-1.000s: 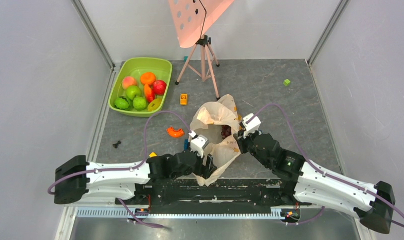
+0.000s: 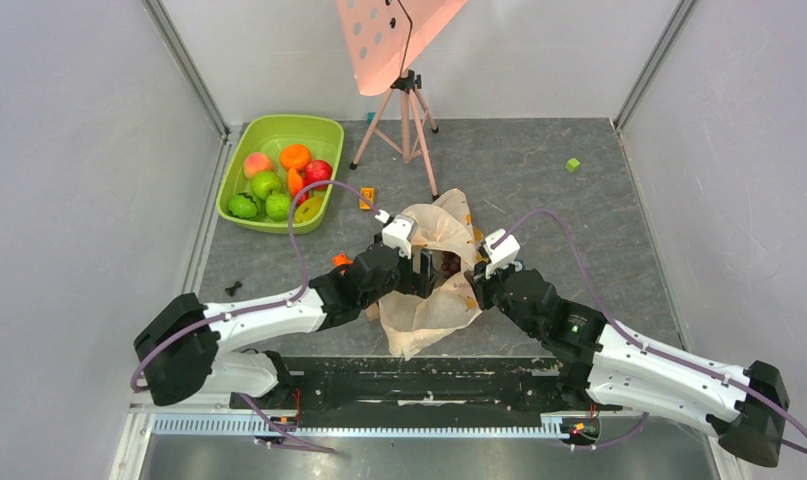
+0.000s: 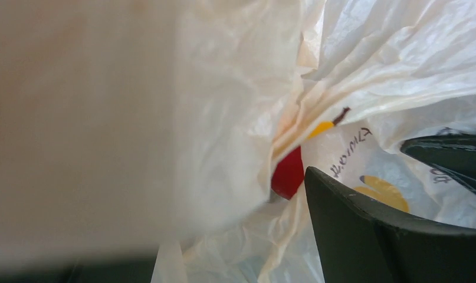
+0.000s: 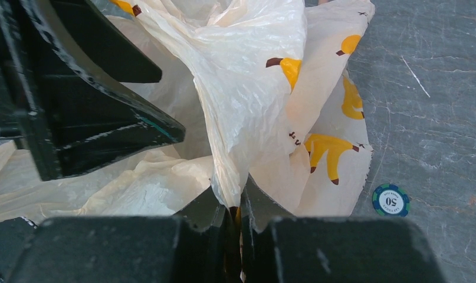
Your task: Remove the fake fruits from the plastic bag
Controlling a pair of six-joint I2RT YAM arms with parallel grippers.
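The plastic bag (image 2: 424,322) lies with its mouth spread, pale with yellow banana prints. Dark red fruit, like grapes (image 2: 449,266), shows inside it in the top view. My left gripper (image 2: 428,270) reaches into the bag's mouth, open, its fingers (image 3: 353,218) apart with nothing seen between them. A small red patch (image 3: 288,174) peeks past a fold in the left wrist view, where plastic blocks much of the view. On the bag's right edge, my right gripper is shut with gathered plastic pinched between its fingers.
A green basket (image 2: 222,200) of fake fruits stands at the back left. The tripod (image 2: 407,140) rises behind the bag. Orange pieces lie left of it, including an orange block (image 2: 367,198). A poker chip (image 4: 391,200) rests right of the bag. Floor to the right is mostly clear.
My left gripper has moved away from the front edge, up and slightly right into the bag's mouth. It now partly hides the grapes and the curved orange piece. The right arm holds still.
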